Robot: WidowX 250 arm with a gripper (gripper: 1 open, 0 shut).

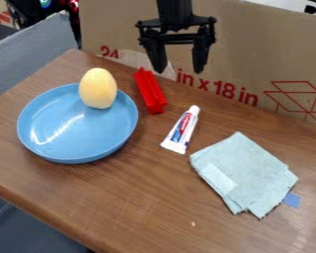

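My gripper [177, 59] hangs open above the back of the wooden table, in front of the cardboard wall, with nothing between its fingers. Below it lie a red oblong object [150, 91] and a white toothpaste tube [181, 129]. On the left, a pale yellow egg-shaped object [98, 88] rests on the upper part of a blue plate [71, 137]. A folded light blue cloth [244, 174] lies at the right.
The cardboard wall [267, 59] stands along the back edge. The front of the table [161, 208] is bare. A grey padded surface [23, 59] borders the left side.
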